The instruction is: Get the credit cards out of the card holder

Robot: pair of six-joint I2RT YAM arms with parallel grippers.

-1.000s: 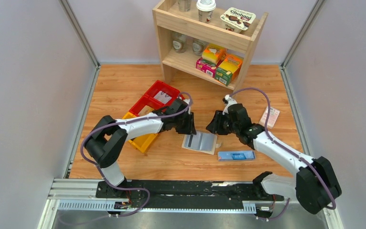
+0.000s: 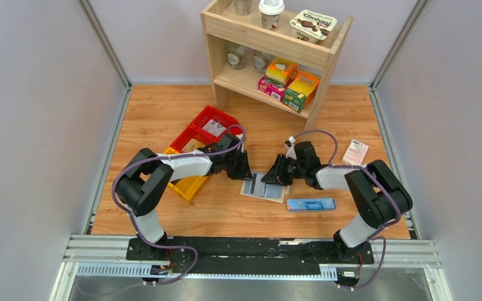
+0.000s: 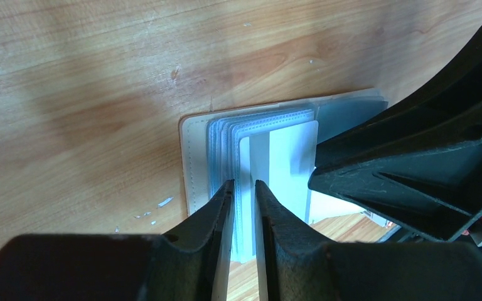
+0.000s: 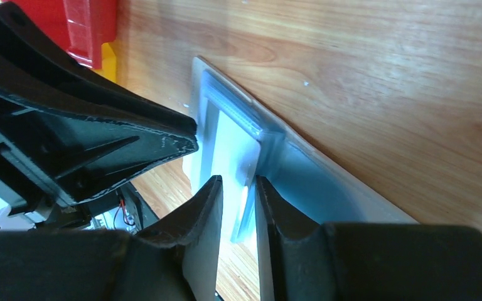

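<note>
The card holder [image 2: 271, 195] lies open on the table, its clear bluish sleeves stacked on a pale cover. In one sleeve a white card with a grey stripe [image 3: 292, 160] shows. My left gripper is low over the holder's left side, its fingers parted by a narrow gap with sleeve edges visible in it. From the right, my right gripper reaches the sleeves' right edge. Its fingers are also parted, and the edge of the top sleeve [image 4: 246, 204] appears between them. Whether either one touches the sleeves is hard to tell.
Left of the holder is a red and yellow tray [image 2: 191, 186]. A blue box [image 2: 311, 204] lies close in front, right of the holder, with a small pale pack [image 2: 355, 153] farther back. The wooden shelf [image 2: 267, 42] stands behind. Bare table lies in front.
My right gripper has moved left and down onto the holder's sleeves. My left gripper has shifted slightly left and nearer the holder. The holder itself stays in about the same place.
</note>
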